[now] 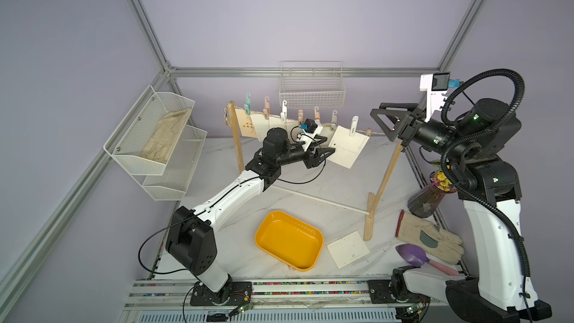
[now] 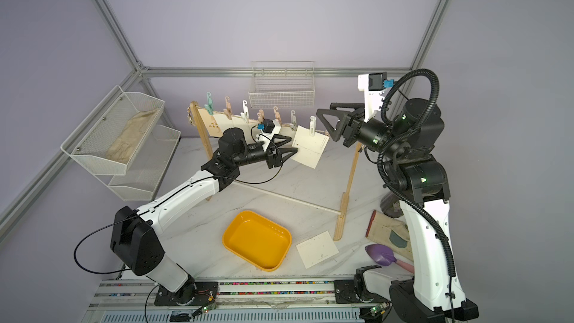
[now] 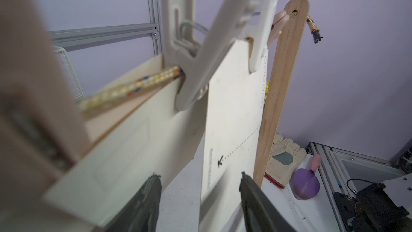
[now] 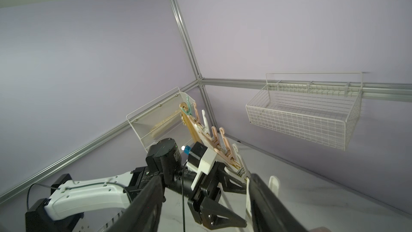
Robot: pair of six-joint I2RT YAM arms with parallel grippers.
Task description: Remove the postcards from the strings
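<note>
Several pale postcards hang by clothespins from a string between wooden posts. At the right end, a tilted postcard (image 1: 347, 146) hangs under a white clothespin (image 1: 354, 125). My left gripper (image 1: 329, 146) is open at this card's left edge; in the left wrist view, the postcard (image 3: 231, 141) stands at a slant between the spread fingers, its printed face in view. A second pale card (image 3: 141, 141) hangs to its left. Right of the clothespin, apart from it, my right gripper (image 1: 382, 122) is open and empty. Another pale card (image 1: 348, 249) lies flat on the table.
A yellow tray (image 1: 289, 212) sits on the table left of the flat card. A wooden post (image 1: 388, 173) stands under the right arm. Gloves (image 1: 427, 236), a purple scoop (image 1: 412, 254) and a vase (image 1: 425, 201) occupy the right side.
</note>
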